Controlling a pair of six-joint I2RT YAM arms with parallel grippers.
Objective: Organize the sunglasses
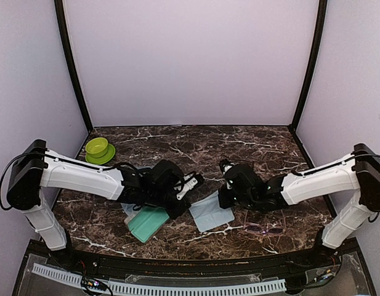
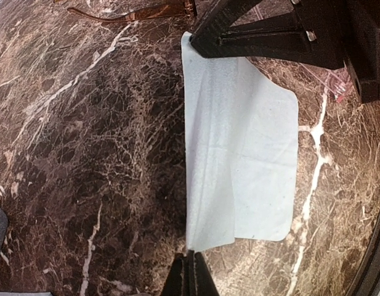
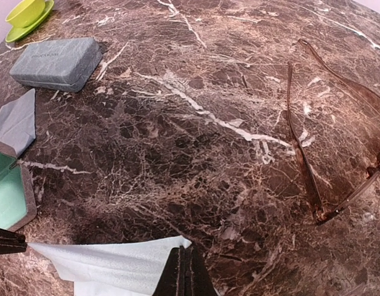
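A pale cleaning cloth (image 2: 257, 154) lies on the marble table with a folded strip along one side. My left gripper is shut at one end of that fold, and my right gripper is shut at the other end, apparently pinching the cloth's corners. In the right wrist view, brown sunglasses (image 3: 310, 185) lie with temples open beyond the cloth. An open case with green lining (image 3: 6, 188) sits at the left. Another pair of glasses (image 1: 263, 230) lies at the front right of the top view.
A grey closed case (image 3: 54, 65), a grey cloth (image 3: 14, 123) and a green cup on a saucer (image 3: 23, 13) stand at the left and back left. The table's back middle (image 1: 196, 142) is clear.
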